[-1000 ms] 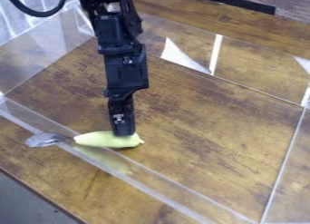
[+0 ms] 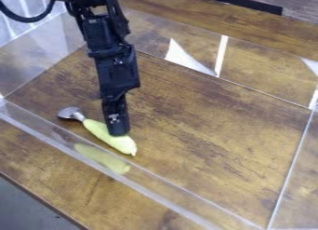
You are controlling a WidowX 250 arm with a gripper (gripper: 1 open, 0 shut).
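My black gripper [image 2: 117, 125] points straight down onto a pale yellow-green, elongated object [image 2: 125, 145], like a corn cob or banana, lying diagonally on the wooden table [image 2: 211, 131] in the lower left of the camera view. The fingertips are at the object's middle, toward its lower-right end. A small metal piece, like a spoon [image 2: 71, 114], lies just beyond that end of the object, partly hidden.
Clear plastic walls [image 2: 187, 199] surround the work area, with the near one just below the object. The middle and right of the enclosed table are clear. A dark bar [image 2: 243, 3] sits at the back.
Since a second ago the gripper has shifted left, and the yellow object and metal piece have turned from nearly horizontal to diagonal.
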